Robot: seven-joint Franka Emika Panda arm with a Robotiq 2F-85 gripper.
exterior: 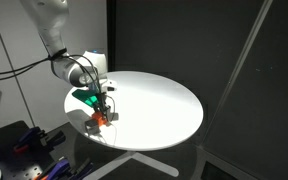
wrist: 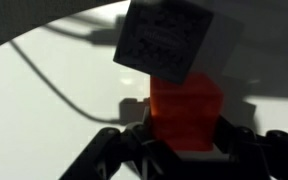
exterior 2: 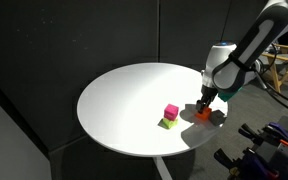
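Observation:
An orange-red block [wrist: 184,112] fills the space between the dark fingers of my gripper, which is shut on it. In exterior view 1 this block [exterior: 99,118] is low over the near left part of the white table, under the arm. Exterior view 2 has my gripper [exterior 2: 204,106] at the block [exterior 2: 203,114]; whether the block touches the table I cannot tell. A dark square thing [wrist: 163,38] with faint markings overlaps the block's upper edge in the wrist view.
A pink block [exterior 2: 172,111] rests on a yellow-green block [exterior 2: 168,123], a short way from my gripper. The rest of the oval white table [exterior 2: 119,112] is clear. Cables [exterior: 19,72] hang from the arm.

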